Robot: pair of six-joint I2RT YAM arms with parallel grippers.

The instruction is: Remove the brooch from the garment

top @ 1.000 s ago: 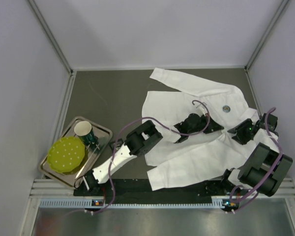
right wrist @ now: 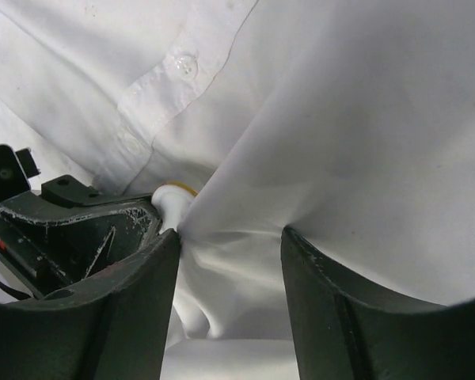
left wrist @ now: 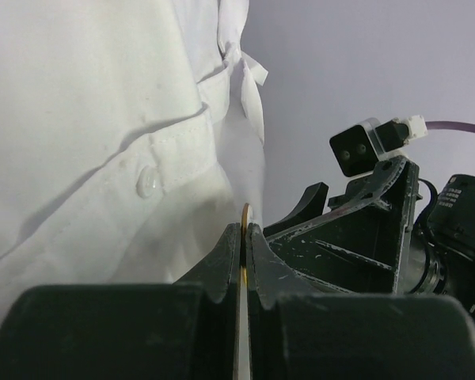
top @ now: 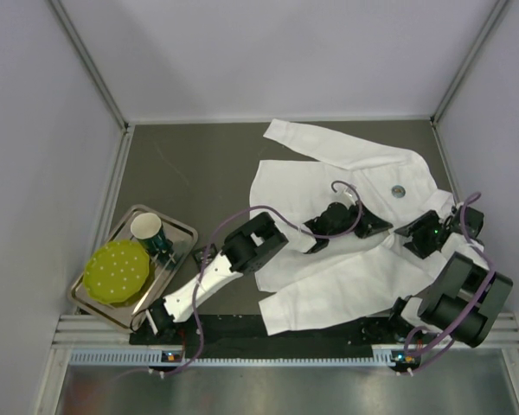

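The white garment [top: 337,285] is spread over the right half of the table. At its middle my left gripper is shut on a thin gold-edged piece, which looks like the brooch [left wrist: 244,215]; its face is mostly hidden. The same gold edge of the brooch [right wrist: 180,187] shows against white cloth in the right wrist view. Facing it at close range is my right gripper, its fingers apart, with a raised fold of the garment [right wrist: 237,261] between and behind the tips. Whether cloth touches both fingers is unclear.
A round metallic disc [top: 399,191] lies on the garment above the grippers. At the left, a metal tray [top: 183,235] bears a green dotted bowl [top: 117,271] and a cup [top: 147,229]. Bare table [top: 199,160] lies at the back left.
The right gripper has shifted slightly left and down in the top view, closer to the left gripper's tip. The left arm has barely moved; garment and tray stay put.
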